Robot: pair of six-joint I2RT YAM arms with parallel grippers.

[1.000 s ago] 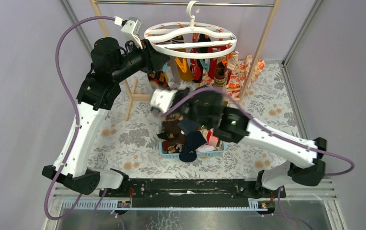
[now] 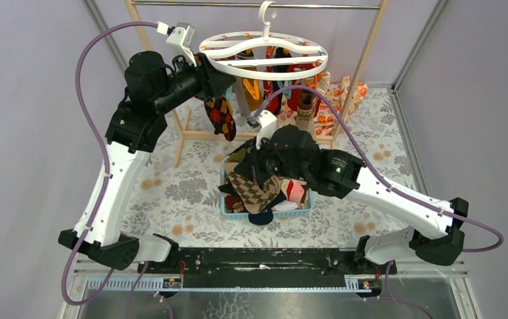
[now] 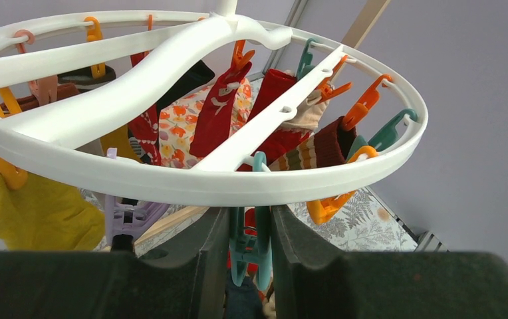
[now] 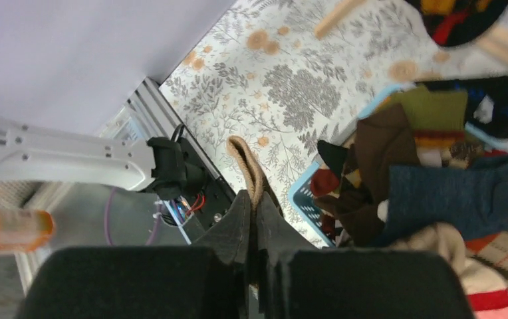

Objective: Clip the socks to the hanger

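Observation:
At the near left rim of the white round hanger, my left gripper is shut on a teal clip hanging from that rim. My right gripper is shut, and the folded edge of a tan and brown sock stands up between its fingertips. In the top view this checkered sock hangs below the right gripper, over the basket. Socks such as a mustard one and a striped one hang from other clips. An orange clip is beside the teal one.
A light blue basket full of loose socks stands below the hanger on the patterned floor cloth. The wooden rack with its metal bar surrounds the hanger. Clear floor lies on both sides of the basket.
My right arm has swung right, showing the checkered sock hanging from its gripper. My left arm has stayed still at the hanger rim.

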